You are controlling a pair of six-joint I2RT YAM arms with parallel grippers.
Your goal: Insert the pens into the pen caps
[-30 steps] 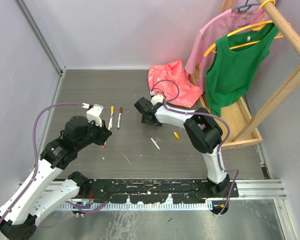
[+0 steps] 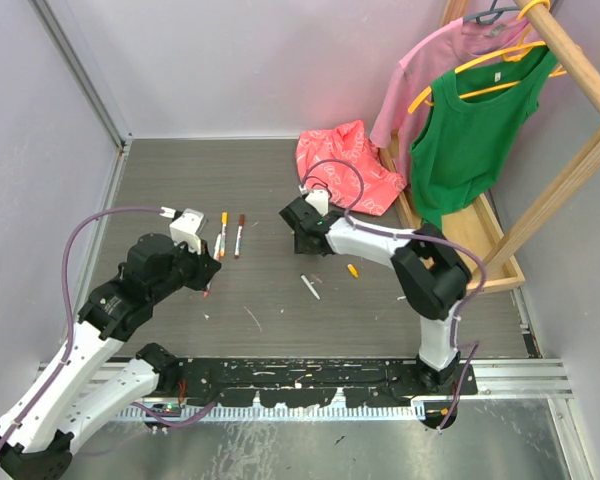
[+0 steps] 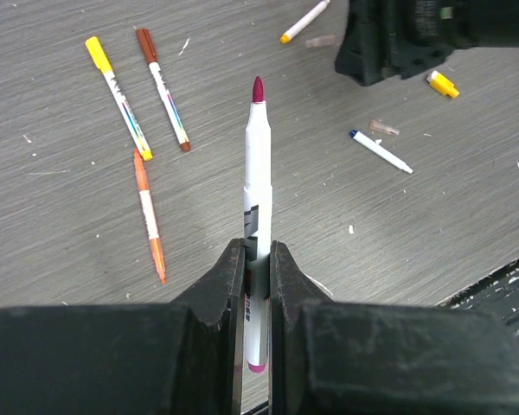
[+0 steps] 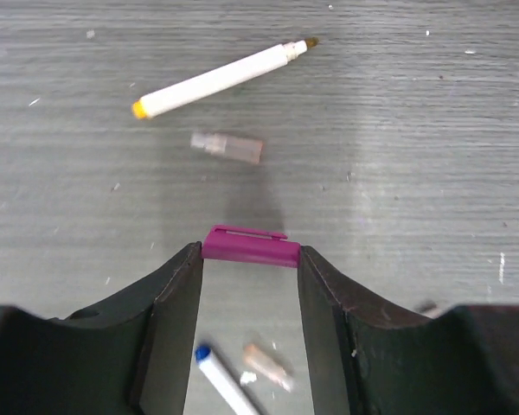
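My left gripper is shut on a white marker [image 3: 258,164] with an exposed magenta tip, held upright in the left wrist view. My right gripper is shut on a magenta cap [image 4: 250,250], above the table. On the grey table lie a yellow marker [image 3: 120,101], a brown marker [image 3: 163,92], an orange marker [image 3: 148,215], a white pen with blue end [image 3: 381,151], a white pen with yellow end [image 4: 214,79], a yellow cap [image 3: 443,85] and small translucent pieces [image 4: 227,146].
A red cloth [image 2: 345,165] lies at the back right beside a wooden clothes rack [image 2: 555,190] with hanging garments. The front middle of the table [image 2: 230,320] is mostly clear apart from small scraps.
My right arm has shifted a little to the right and toward the front in the top view. The left arm has moved very slightly.
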